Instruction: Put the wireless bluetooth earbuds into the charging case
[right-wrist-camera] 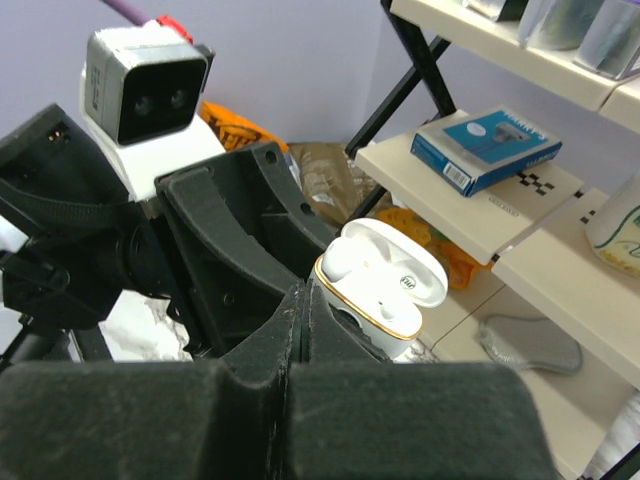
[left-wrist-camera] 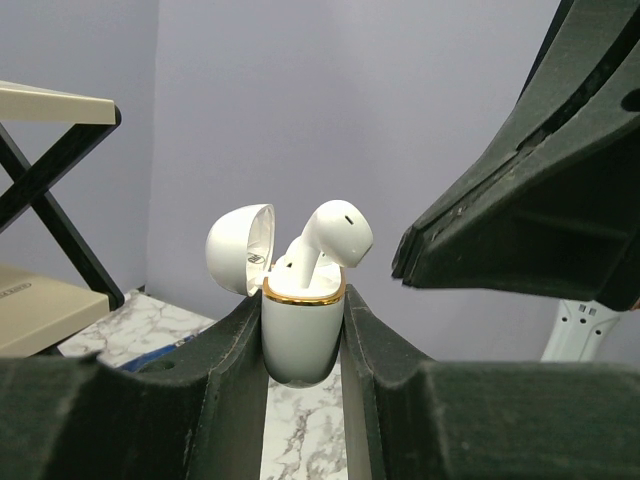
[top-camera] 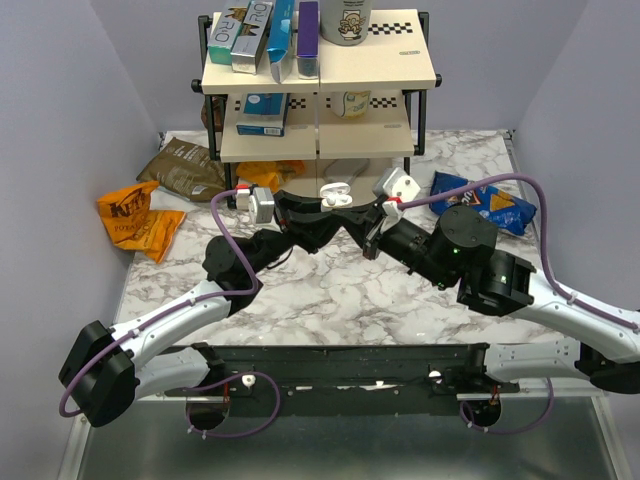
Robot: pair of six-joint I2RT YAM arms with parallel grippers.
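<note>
The white charging case (left-wrist-camera: 300, 343), gold-rimmed and with its lid (left-wrist-camera: 242, 248) open, is pinched upright between the fingers of my left gripper. A white earbud (left-wrist-camera: 340, 233) stands up out of the case, its stem down inside and its head well above the rim. Whether the other slot is filled, I cannot tell. My right gripper is shut with nothing visible between its fingers. In the left wrist view its tips are level with the case, to its right and apart from the earbud. From above, both grippers meet around the case (top-camera: 336, 200).
Behind the grippers stands a three-tier shelf (top-camera: 262, 148) with boxes and a cup. Snack bags (top-camera: 140, 222) lie at the left, and a blue bag (top-camera: 485, 205) at the right. The front marble table (top-camera: 330, 300) is clear.
</note>
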